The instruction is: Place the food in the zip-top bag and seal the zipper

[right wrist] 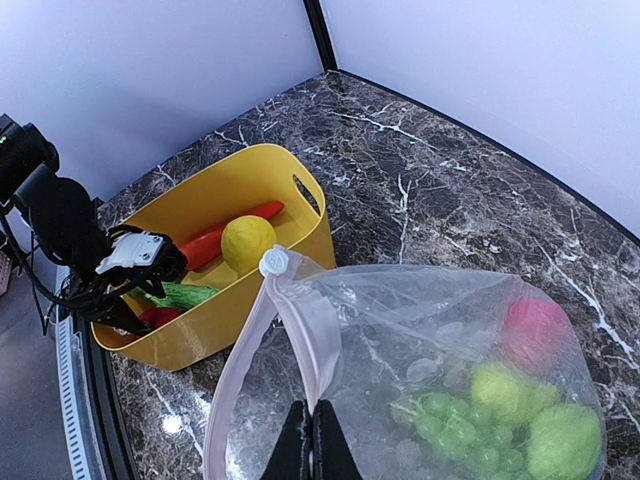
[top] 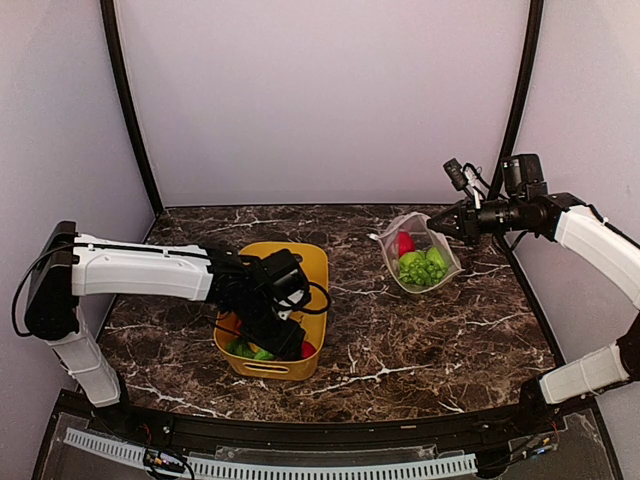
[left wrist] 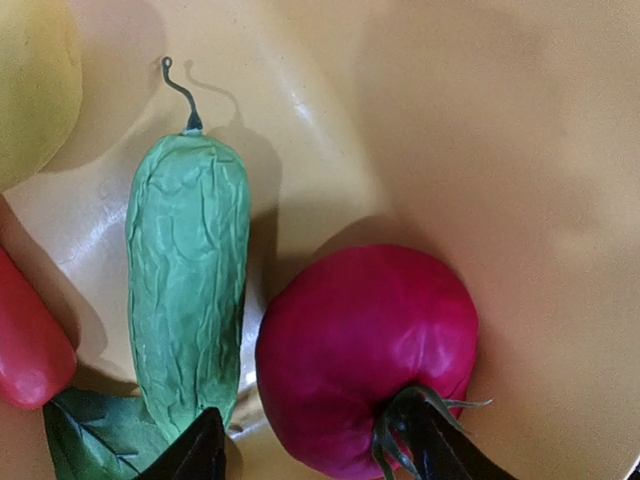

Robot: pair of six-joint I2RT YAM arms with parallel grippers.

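Note:
My left gripper reaches down into the yellow bin, its fingers (left wrist: 196,455) open and spread over a red tomato (left wrist: 365,345) with a green stem. One finger is over the stem; the other reaches the lower end of a wrinkled green gourd (left wrist: 188,270). On the right, the clear zip top bag (right wrist: 400,310) hangs with its mouth open, and my right gripper is shut on its rim. Inside the bag show a red item (right wrist: 535,328), green grapes (right wrist: 455,430) and yellow-green pieces (right wrist: 563,440).
The yellow bin (top: 316,262) also holds a yellow round fruit (right wrist: 247,243), a long red vegetable (right wrist: 205,245) and a green leaf (left wrist: 95,435). Its wall rises close to the tomato's right. Dark marble table (top: 360,340) lies clear between bin and bag.

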